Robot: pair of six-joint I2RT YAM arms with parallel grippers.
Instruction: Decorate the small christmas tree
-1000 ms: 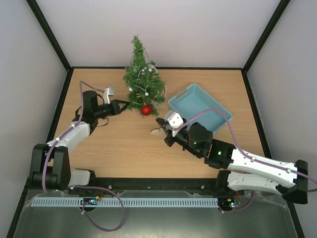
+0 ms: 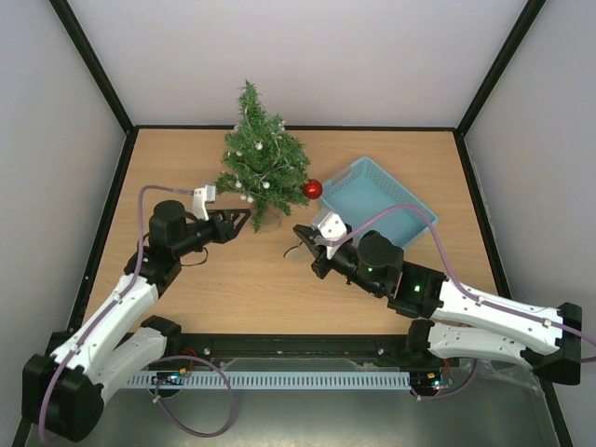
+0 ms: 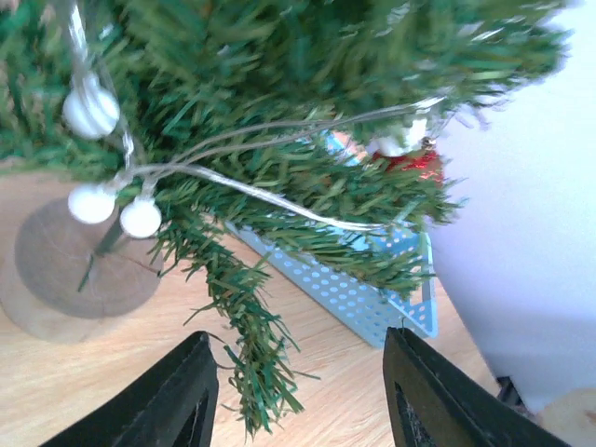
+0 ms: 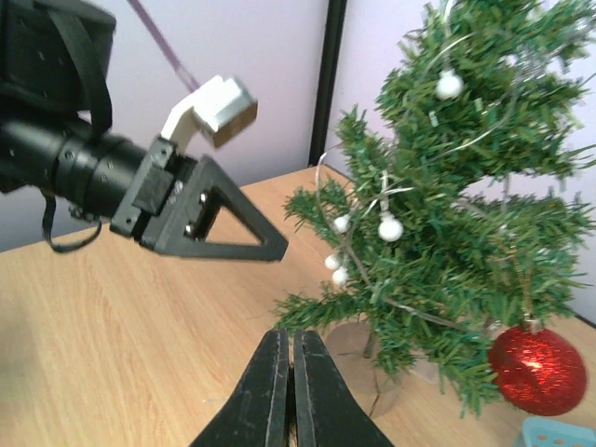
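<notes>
The small green tree [image 2: 265, 163] stands at the back of the table, dotted with white balls on a pale string. From its right side hangs a shiny red ball [image 4: 537, 371], close to the basket's edge. My left gripper [image 2: 248, 215] is open just left of the tree's lower part; in the left wrist view a drooping branch [image 3: 250, 340] shows between its fingers, and they do not close on it. My right gripper is shut in front of the tree, with nothing visible between its fingers. The tree's round base [image 3: 79, 270] shows under the branches.
A light blue perforated basket [image 2: 424, 207] sits right of the tree. Its inside is mostly in sight and looks empty. Bare wood [image 2: 251, 289] fills the front middle of the table.
The tree has turned, carrying the red ball from its front round to its right side. My left gripper moved slightly toward the front of the table. The right arm barely shifted.
</notes>
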